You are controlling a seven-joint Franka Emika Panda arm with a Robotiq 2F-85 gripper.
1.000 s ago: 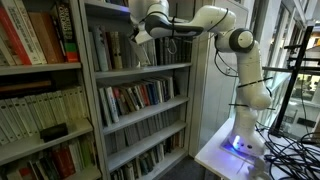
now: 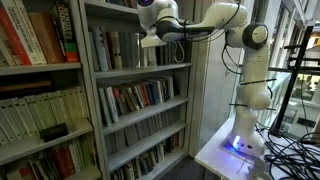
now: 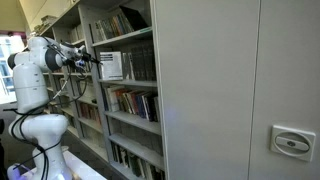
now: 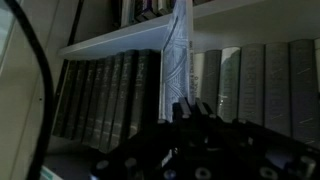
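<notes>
A thin, pale blue-and-white patterned book (image 4: 176,65) stands upright in the middle of the wrist view. My gripper is shut on its near end, and dark finger parts cover the lowest bit of the book. Dark bound volumes (image 4: 100,95) lean to the left of it, and a row of grey volumes (image 4: 252,85) stands to the right. In exterior view 1 the gripper (image 2: 151,42) is at the upper shelves, too small to make out its fingers. A white book cover (image 3: 111,66) shows just beyond the gripper in exterior view 2.
Shelf boards (image 2: 150,71) run above and below the arm's end, with a lower row of books (image 2: 140,95). An upright shelf panel (image 2: 90,80) stands to the left. The white table (image 2: 222,158) by the robot base is mostly clear.
In exterior view 1 the arm's end has moved to the right and somewhat lower along the upper shelves. The books on the lower shelves have not moved.
</notes>
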